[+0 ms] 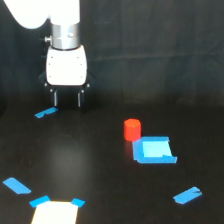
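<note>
My gripper [68,97] hangs at the upper left on a white arm, above the dark tabletop, its two fingers apart with nothing seen between them. A red cylinder [132,129] stands upright at the centre right, just behind a pale square bordered with blue tape [155,150].
Blue tape strips lie on the table [110,190]: at back left [46,112], front left [17,186] and front right [187,195]. A pale cream square [55,213] with blue tape at its corners is at the front left edge. The middle is clear.
</note>
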